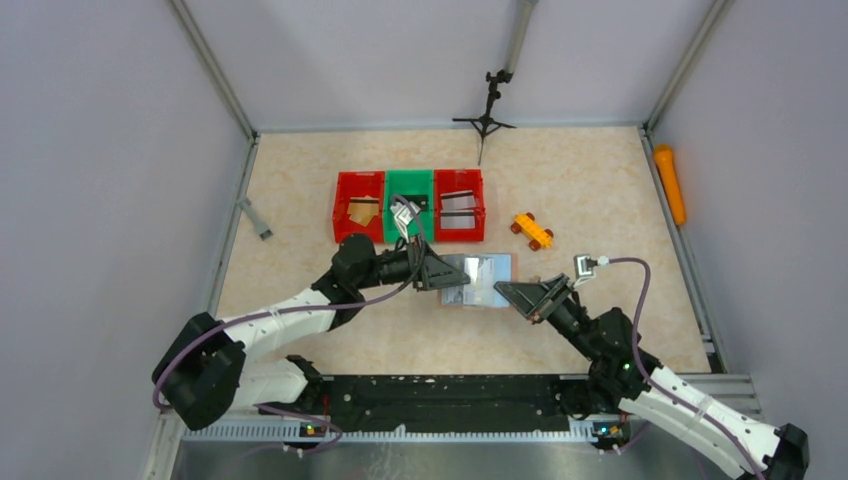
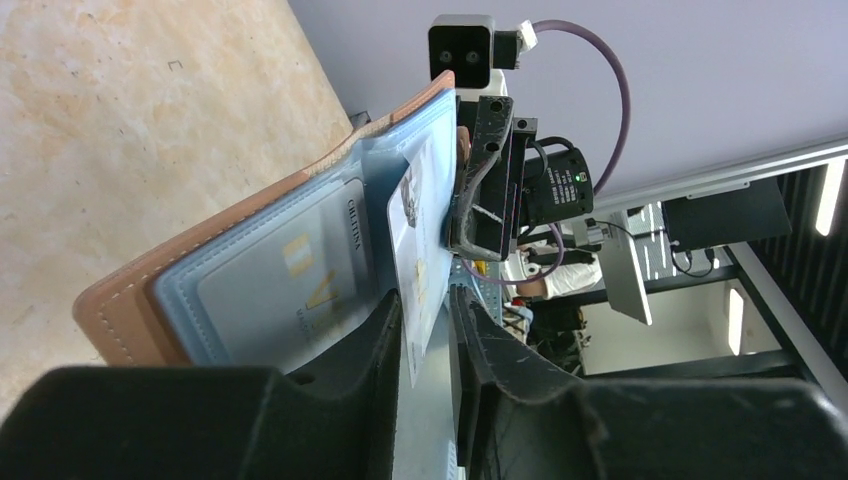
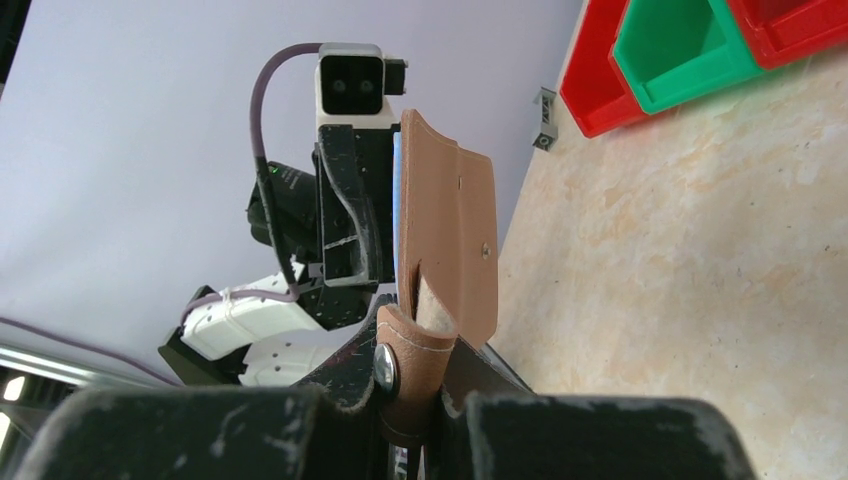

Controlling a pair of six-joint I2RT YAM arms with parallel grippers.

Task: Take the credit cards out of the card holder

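The brown card holder hangs spread open between my two arms, its clear sleeves facing the left one. In the left wrist view a pale card sticks out from the sleeve, while another card lies flat inside its pocket. My left gripper is open, its fingertips on either side of the protruding card's edge, with a narrow gap showing. The right gripper is shut on the card holder at its leather strap with the metal snap. The holder's brown back faces the right wrist view.
Behind the arms stand a left red bin with brown cards, a green bin with a dark item, and a right red bin with greyish cards. A yellow toy car sits right of them. The front table area is clear.
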